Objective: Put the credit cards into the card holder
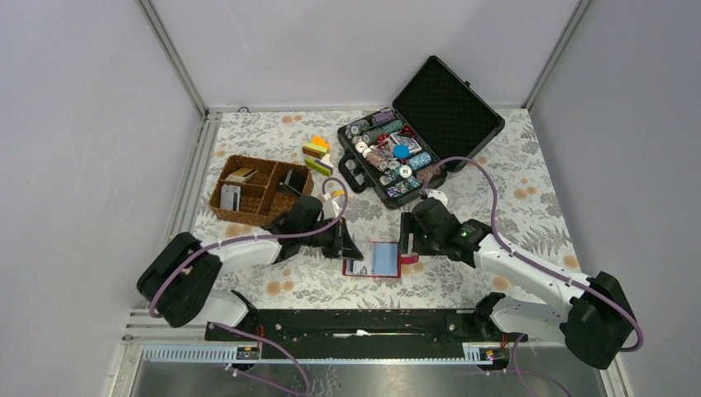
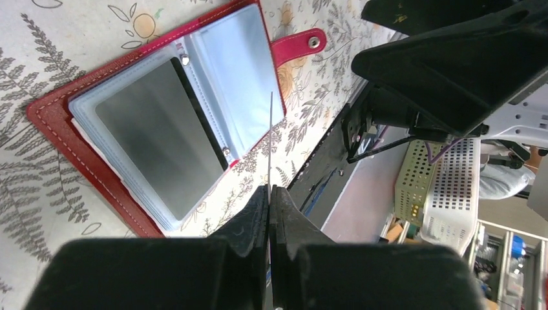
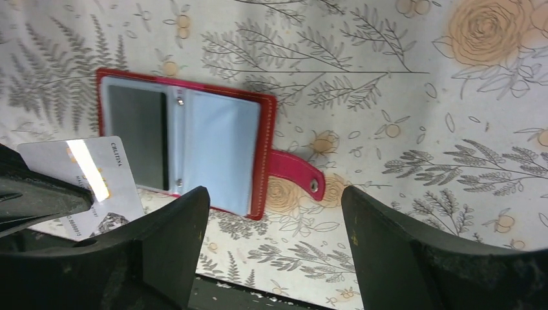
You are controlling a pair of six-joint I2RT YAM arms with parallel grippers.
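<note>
The white credit card (image 3: 103,177) hangs from my left gripper, whose fingers are shut on it. Seen edge-on in the left wrist view, the card (image 2: 271,142) is a thin upright line. A red card holder (image 2: 84,171) lies unfolded on the table, with a grey pocket side and a pale blue side. My left gripper is over the holder's left part in the top view. At the holder's right stands my right gripper, fingers wide apart and nothing between them; its strap (image 3: 297,171) lies under that opening.
Behind to the left is a brown woven box (image 1: 264,186) holding cards. An open black case (image 1: 450,116) full of poker chips stands at the back, with small card boxes (image 1: 317,157) beside it. Patterned table right of the holder is free.
</note>
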